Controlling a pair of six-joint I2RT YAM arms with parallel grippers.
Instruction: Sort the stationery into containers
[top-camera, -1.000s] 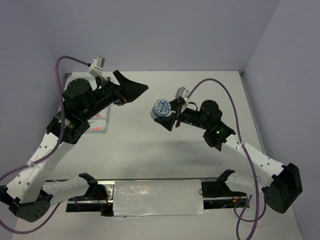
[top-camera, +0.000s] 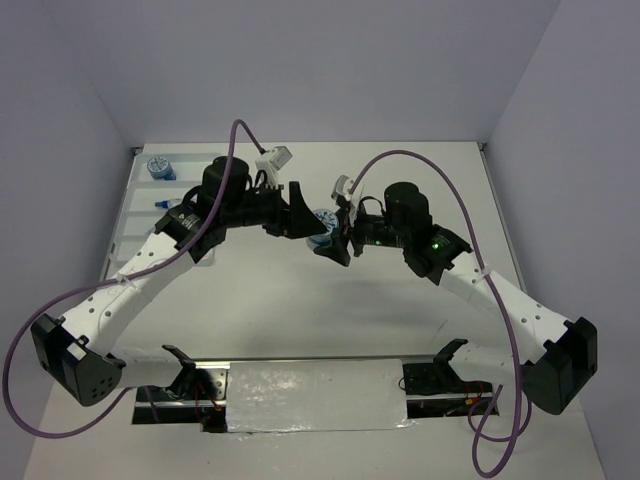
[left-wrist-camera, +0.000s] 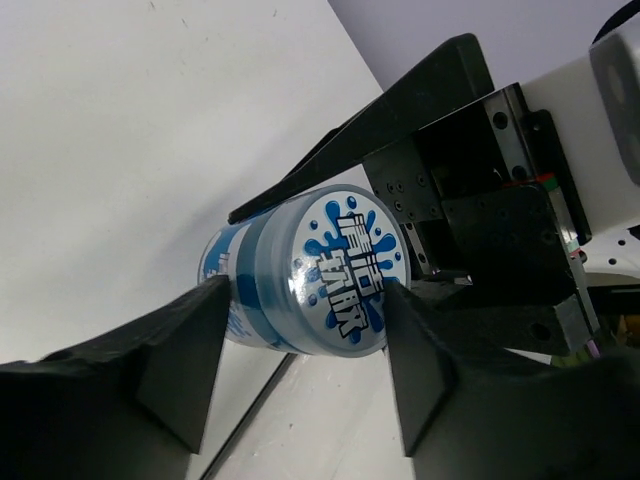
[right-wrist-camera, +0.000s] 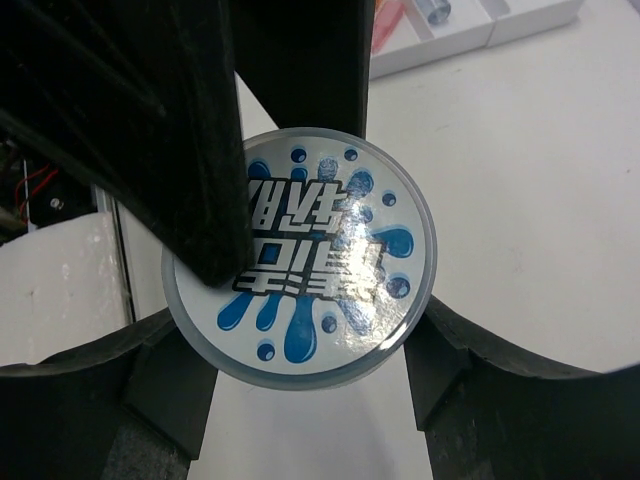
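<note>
A blue-and-white round tub (top-camera: 322, 226) with a printed lid is between the two grippers at mid-table. In the left wrist view the tub (left-wrist-camera: 340, 270) sits at the fingertips of my left gripper; whether those touch it is unclear. My right gripper's black fingers also reach round it there. In the right wrist view the lid (right-wrist-camera: 310, 320) fills the space between my right gripper's fingertips, with the left gripper's fingers above it. How firmly either gripper holds it cannot be told.
A white compartment tray (top-camera: 135, 225) at the left, partly under the left arm, holds another blue tub (top-camera: 160, 168) and small items. The table's right side is clear. Walls bound the back and sides.
My left gripper has moved right and down onto the tub. The right gripper has shifted slightly with the tub, which is now largely covered in the top view.
</note>
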